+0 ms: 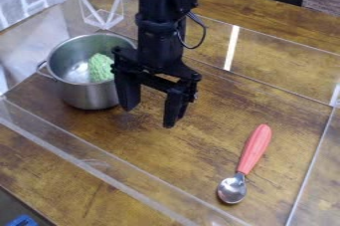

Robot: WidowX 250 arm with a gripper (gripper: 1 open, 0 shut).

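The black arm's gripper hangs low over the wooden table, just right of a steel pot. Its two fingers stand apart, open, with nothing visible between them. The pot holds a pale green object and is partly hidden by the arm. A spoon with a pink-red handle lies at the lower right, its silver bowl towards the front.
The wooden table is clear in the front middle and at the back right. Clear panels or strips run along the front and right, and a blue object shows at the lower left corner.
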